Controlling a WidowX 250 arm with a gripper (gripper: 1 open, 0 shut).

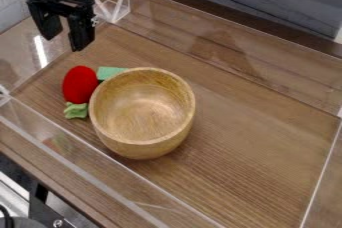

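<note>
My gripper (60, 27) is at the upper left of the camera view, a dark arm end held open above the bare wood. Below it a red rounded object (79, 84) lies against the left side of a large wooden bowl (171, 107). A small pale green piece (112, 74) is behind the bowl's rim, and a lighter green piece (76, 110) sticks out below the red object. The bowl looks empty.
The wooden tray floor (247, 142) is clear to the right of the bowl and behind it. Light-edged walls bound the tray on several sides.
</note>
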